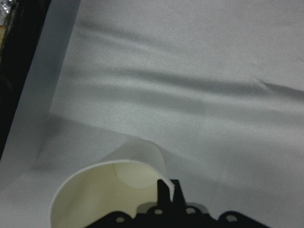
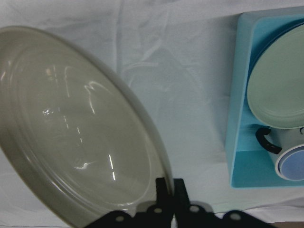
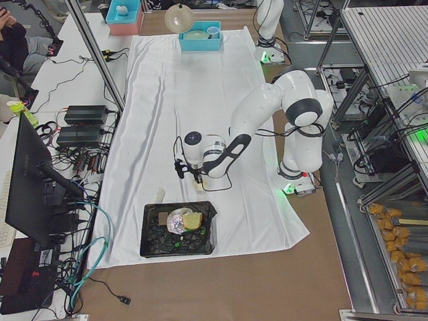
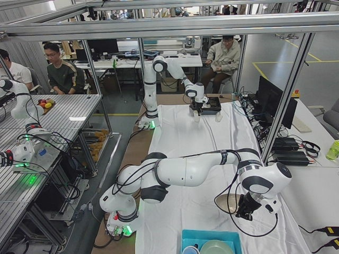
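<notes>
My left gripper (image 3: pixel 198 178) is shut on the rim of a white paper cup (image 1: pixel 104 190), just behind the black tray (image 3: pixel 150 234). My right gripper (image 4: pixel 242 206) is shut on the rim of a beige plate (image 2: pixel 71 123); in the camera left view the plate (image 3: pixel 179 18) is raised beside the blue bin (image 3: pixel 200 44). In the right wrist view that bin holds a pale green plate (image 2: pixel 278 76) and a mug with a blue interior (image 2: pixel 292 161).
The black tray holds a foil-like item, a yellow piece and other small things. A white object (image 3: pixel 159 195) lies just behind it. The middle of the cloth is clear. A monitor, boxes and cables line one side, and frame posts stand around.
</notes>
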